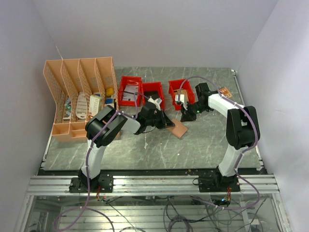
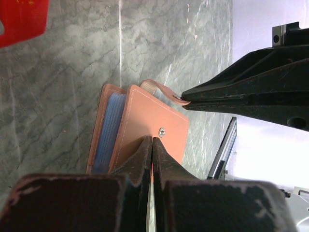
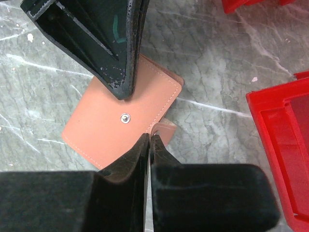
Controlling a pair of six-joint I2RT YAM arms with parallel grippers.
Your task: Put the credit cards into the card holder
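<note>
The tan card holder (image 1: 177, 130) (image 2: 164, 125) (image 3: 104, 125) lies on the table, with a blue sleeve (image 2: 111, 125) visible inside its side. My left gripper (image 1: 168, 123) is shut on the holder. My right gripper (image 1: 184, 118) is shut at the holder's side, with the thin tan strap (image 2: 164, 89) at its fingertips, lifted in a curve. No loose credit card can be made out near the holder.
Three red bins (image 1: 130, 79) (image 3: 268, 125) stand behind the holder. A large tan divided organiser (image 1: 63, 130) with assorted items fills the left. Small colourful items (image 1: 225, 92) lie at the back right. The front of the table is clear.
</note>
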